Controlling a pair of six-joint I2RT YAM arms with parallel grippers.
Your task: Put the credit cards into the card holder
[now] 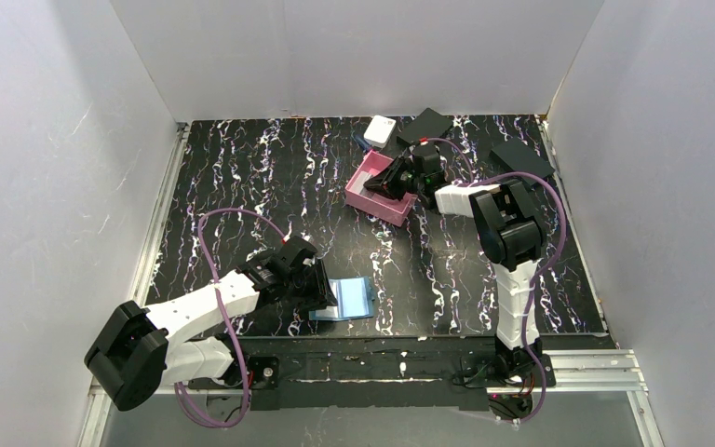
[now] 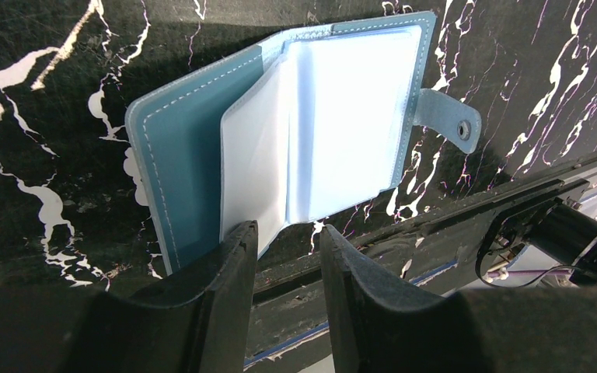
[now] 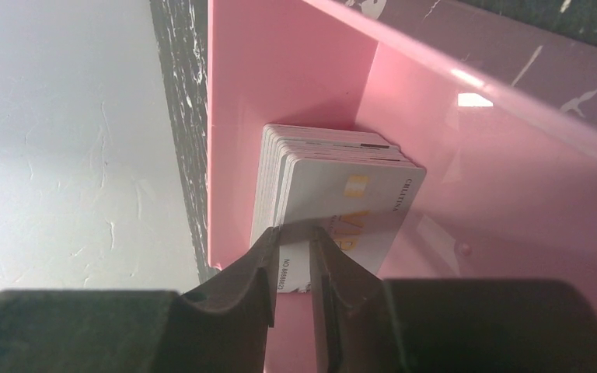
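Observation:
The open pale-blue card holder [image 2: 183, 148] lies on the table at the front, with clear sleeves and a snap strap [image 2: 449, 120]. My left gripper is open at its near edge; a raised clear sleeve [image 2: 258, 148] comes down beside the left finger, and nothing shows clasped. At the back, the pink box [image 1: 379, 207] holds a stack of cards [image 3: 350, 194] leaning in a corner, the front card's face toward the camera. My right gripper reaches into the box, its fingertips close together over the cards' lower left edge. Whether they clasp a card cannot be made out.
Behind the pink box are a white box [image 1: 380, 130] and a dark flat block [image 1: 428, 126]. Another dark block [image 1: 521, 158] lies at the right. The table's left side and the middle between the arms are clear.

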